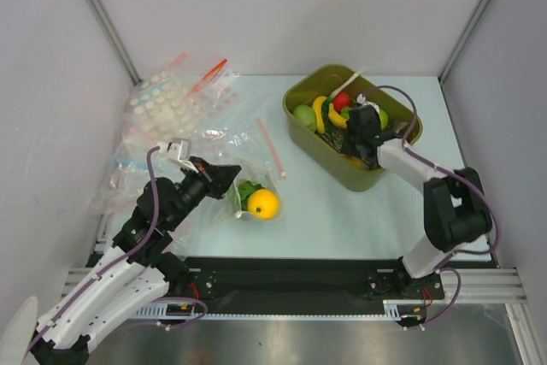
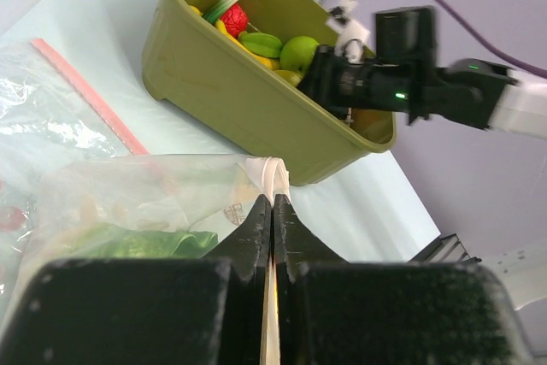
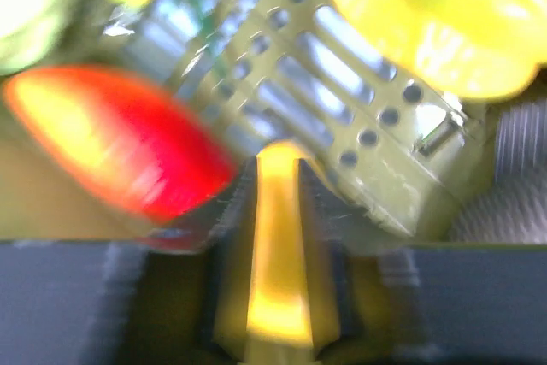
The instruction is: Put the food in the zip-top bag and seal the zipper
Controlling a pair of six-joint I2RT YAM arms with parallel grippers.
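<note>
An open zip bag (image 1: pixel 243 211) holding greens and an orange round fruit (image 1: pixel 263 203) lies at the table's front centre. My left gripper (image 1: pixel 229 174) is shut at its top edge, pinching the thin plastic (image 2: pixel 269 179). An olive bin (image 1: pixel 320 155) of produce stands at right. My right gripper (image 1: pixel 359 147) is down inside it; in the blurred right wrist view it (image 3: pixel 275 237) is shut on a long yellow-orange item (image 3: pixel 279 288), beside a red-orange piece (image 3: pixel 137 143) and a yellow pepper-like piece (image 3: pixel 427 23).
Flat zip bags (image 1: pixel 162 108) lie over the table's left and back. The table between bag and bin, and in front of the bin, is clear (image 1: pixel 333 220).
</note>
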